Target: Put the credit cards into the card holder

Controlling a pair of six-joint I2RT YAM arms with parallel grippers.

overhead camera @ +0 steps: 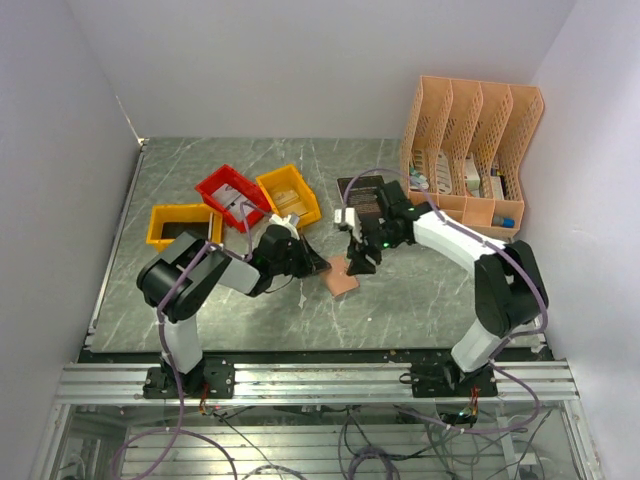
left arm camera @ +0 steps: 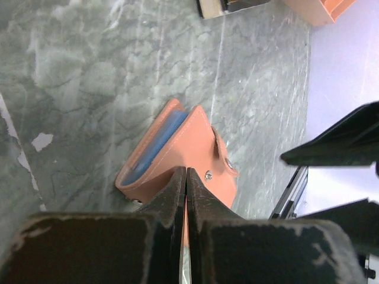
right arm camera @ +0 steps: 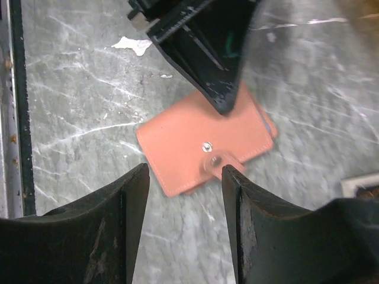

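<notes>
A salmon-pink card holder (overhead camera: 340, 281) with a snap flap lies near the table's middle; in the left wrist view it (left arm camera: 198, 151) shows a blue card (left arm camera: 160, 137) in its slot. My left gripper is shut at the holder's near edge, apparently on the holder, though its fingertips partly hide what is between them. In the right wrist view the holder (right arm camera: 195, 136) lies beyond my open right gripper, which has nothing between its fingers.
A dark flat board (overhead camera: 355, 188) lies behind the holder. Red (overhead camera: 215, 190) and yellow bins stand back left, a pink compartment organizer (overhead camera: 460, 210) back right. The front table is clear.
</notes>
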